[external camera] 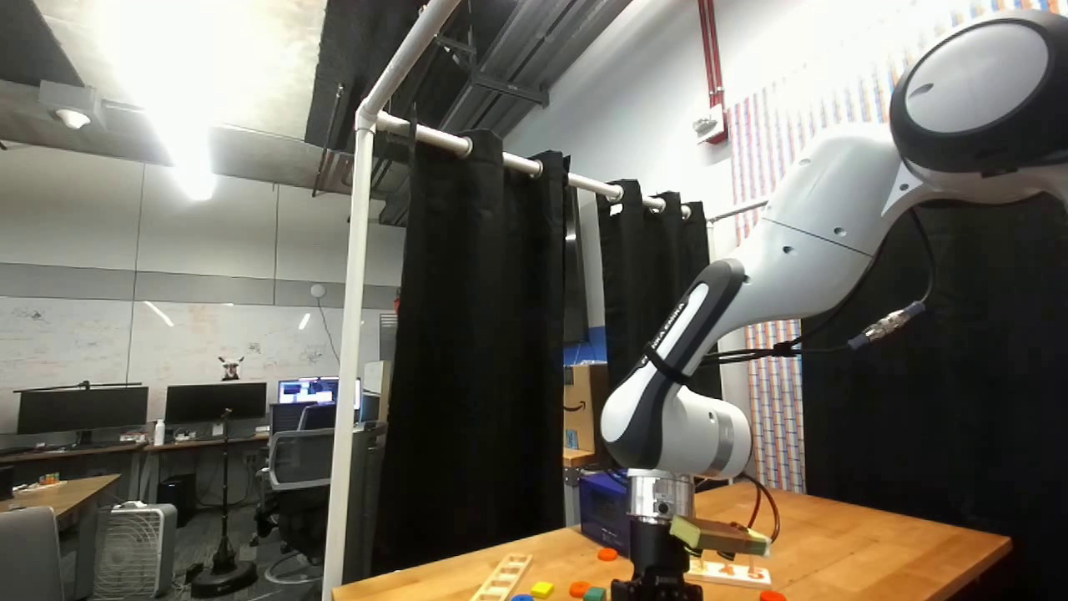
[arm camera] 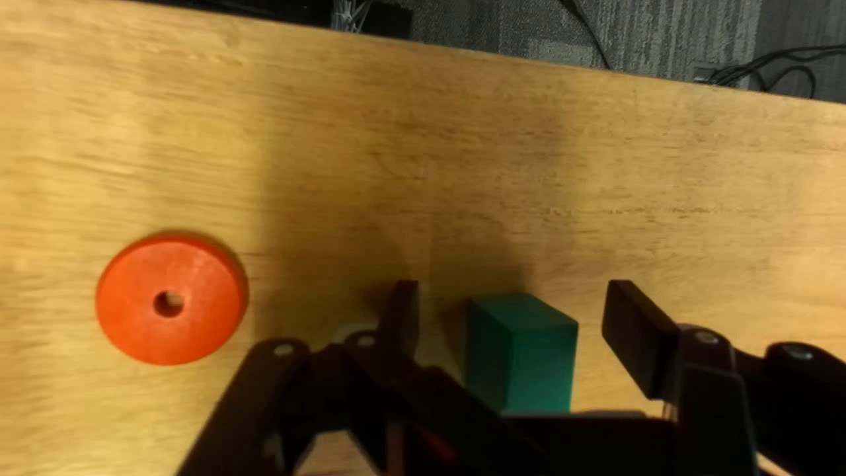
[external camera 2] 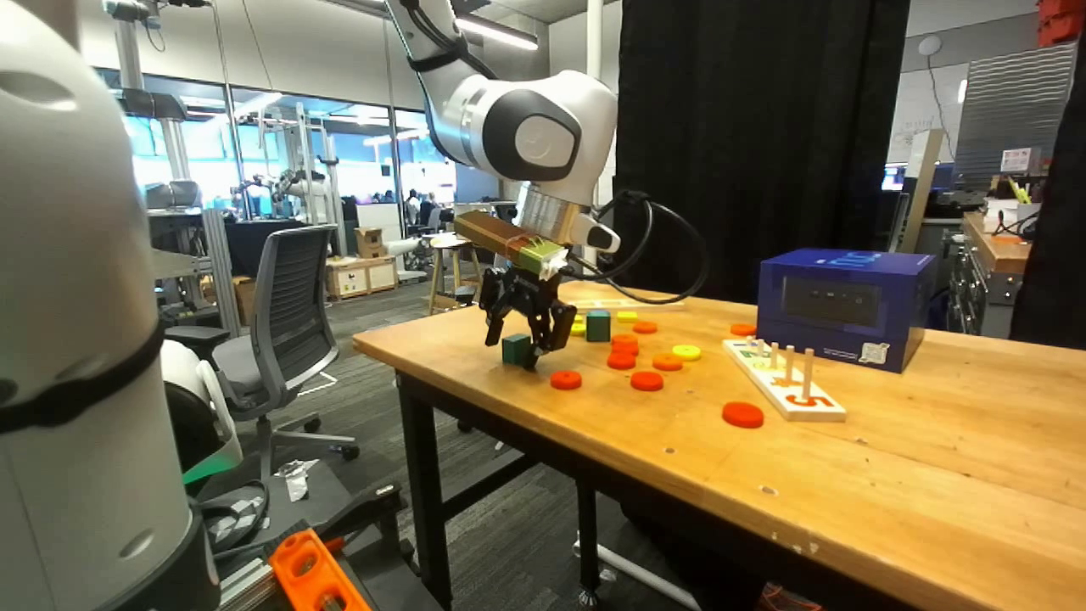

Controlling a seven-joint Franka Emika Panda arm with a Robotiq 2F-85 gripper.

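A dark green block (arm camera: 539, 357) stands on the wooden table (external camera 2: 916, 458) close to its edge. In the wrist view it sits in the gap between my two black fingers, nearer the right one, with more bare table between it and the left finger. My gripper (external camera 2: 527, 341) is low around the same green block (external camera 2: 516, 350) in the second exterior view, fingers apart. The block's lower part is hidden by the gripper in the wrist view. In the first exterior view my fingers run off the bottom edge.
An orange disc (arm camera: 172, 300) lies left of the gripper. Another green block (external camera 2: 597, 326), several orange discs and yellow pieces (external camera 2: 686, 352) are scattered farther along. A numbered peg board (external camera 2: 784, 380) lies before a blue box (external camera 2: 845, 305). The table's right side is clear.
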